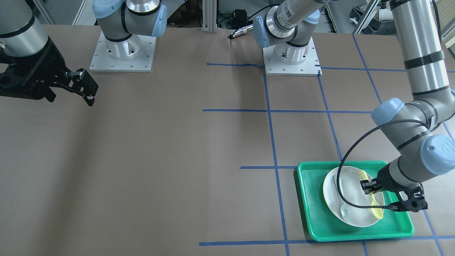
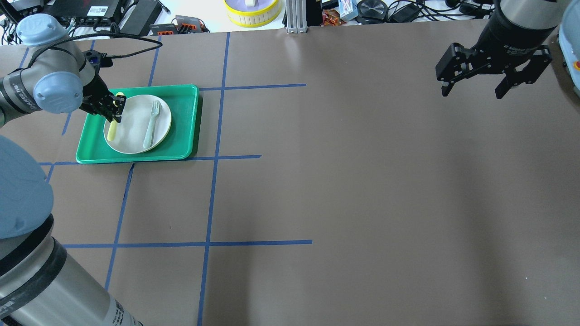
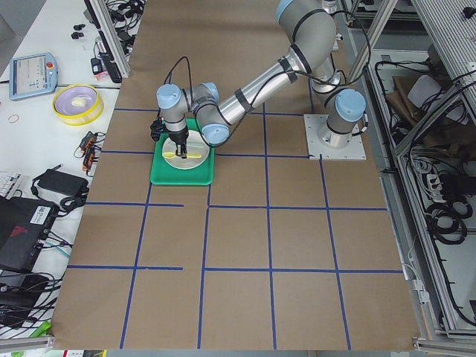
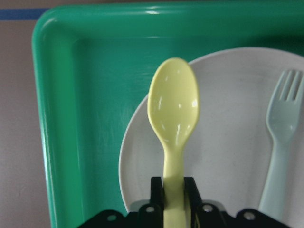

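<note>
My gripper is shut on the handle of a pale yellow spoon (image 4: 173, 107), its bowl over the left edge of a white plate (image 4: 228, 142) in the wrist view. A pale mint fork (image 4: 280, 142) lies on the plate to the right of the spoon. The plate sits in a green tray (image 4: 57, 123). In the front view the gripper is above the plate at the lower right, and the spoon (image 1: 376, 211) reaches toward the plate's right rim.
Other arms stand around the bench (image 1: 170, 162), one with a black gripper at upper left in the front view. The taped surface left of the tray is bare. Cables and devices line the edge beyond the tray in the top view.
</note>
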